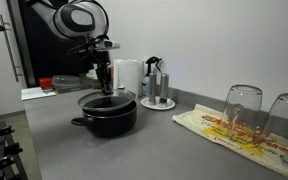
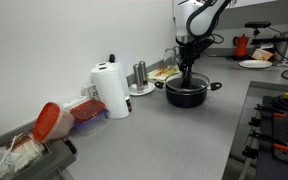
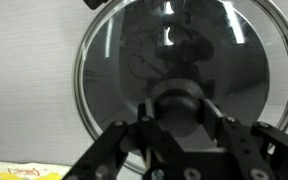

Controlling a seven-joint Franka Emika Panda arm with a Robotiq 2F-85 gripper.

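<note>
A black pot (image 1: 111, 124) with side handles stands on the grey table. Over its opening is a glass lid (image 1: 92, 101) with a metal rim, and in exterior view 1 it reaches a little past the pot's left side. The same lid (image 2: 204, 84) appears across the pot's top in exterior view 2; whether it rests fully on the rim I cannot tell. My gripper (image 1: 106, 90) is shut on the lid's dark round knob (image 3: 177, 99), which sits between the fingertips in the wrist view.
Behind the pot stand a paper towel roll (image 1: 129, 76) and a plate (image 1: 158, 104) with shakers. Two upturned glasses (image 1: 243, 109) and a patterned cloth (image 1: 219, 130) lie to the right. The table's front middle is clear.
</note>
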